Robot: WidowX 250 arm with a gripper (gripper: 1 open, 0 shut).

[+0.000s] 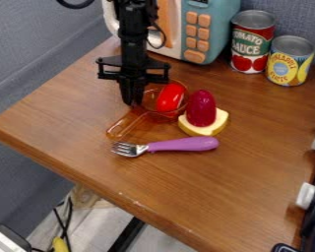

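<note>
My black gripper (131, 89) reaches down at the left end of an orange see-through container (150, 116) that holds a red round object (171, 96); whether its fingers grip the container or anything else is hard to tell. Right of them a dark red oval object (201, 108) stands on a pale yellow piece (205, 128). A fork with a purple handle (183, 144) lies in front.
A teal toy microwave (200, 32), a tomato sauce can (250, 49) and a yellow can (289, 64) stand at the back. A dark appliance (313, 197) is at the right edge. The table (68, 128) is clear at left.
</note>
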